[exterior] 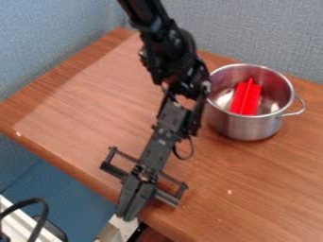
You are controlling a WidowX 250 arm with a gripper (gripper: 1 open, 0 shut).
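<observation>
My gripper [127, 210] points down at the near left edge of the wooden table, below the arm's joints. Its fingertips are small and dark in the camera view, and I see nothing held between them. A steel pot [258, 123] with wire handles stands upright at the right rear of the table, to the right of the arm. A red object sits inside it.
The wooden table [76, 85] is clear at left and at the lower right. Blue-grey walls border it behind and left. A white object [25, 229] with a black cable lies at the lower left, beyond the table edge.
</observation>
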